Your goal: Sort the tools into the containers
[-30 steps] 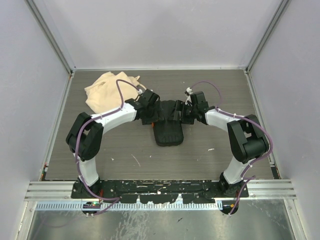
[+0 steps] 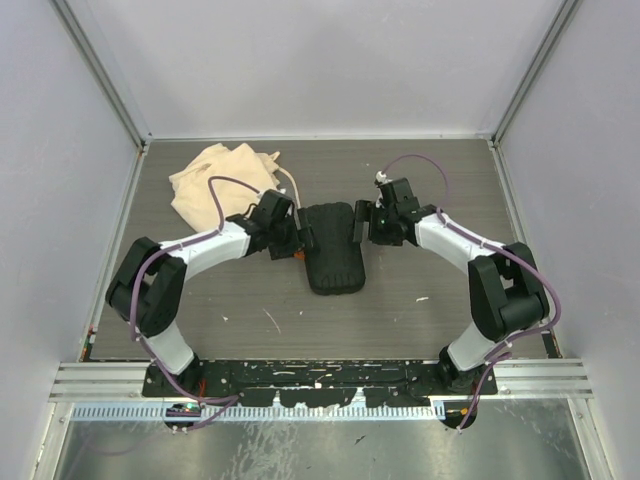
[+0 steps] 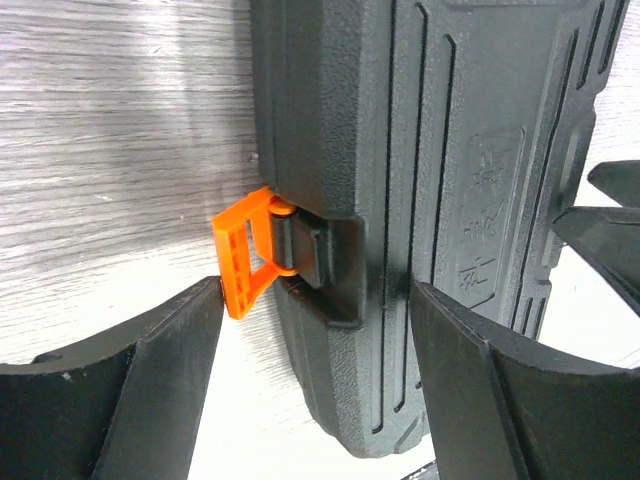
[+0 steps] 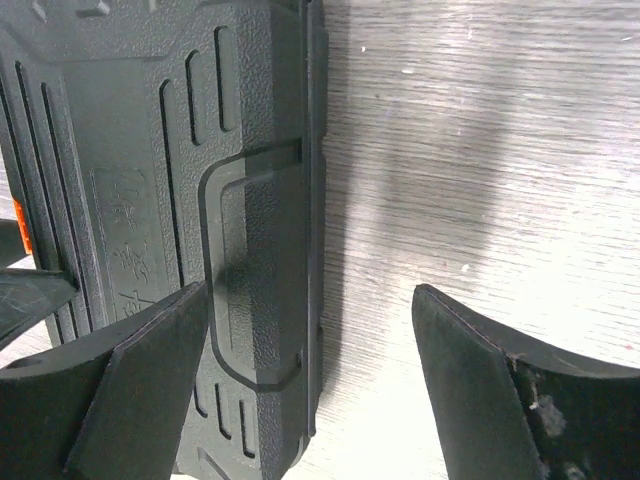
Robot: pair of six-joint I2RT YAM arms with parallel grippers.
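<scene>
A black ribbed tool case (image 2: 334, 262) lies closed at the middle of the table. In the left wrist view, an orange latch (image 3: 236, 262) stands out from its side, with my left gripper open around that side, close to the latch. In the top view, my left gripper (image 2: 298, 236) is at the case's left edge. My right gripper (image 2: 365, 222) is at its right edge, open, one finger over the case and the other over bare table in the right wrist view. Whether either touches the case is unclear.
A cream cloth bag (image 2: 215, 180) with a strap lies at the back left. The table (image 2: 450, 310) is bare in front and on the right. White walls enclose the sides and back.
My left gripper has moved leftward to the case's left edge, showing more of the latch. My right gripper has shifted slightly right. The case is nearly unmoved.
</scene>
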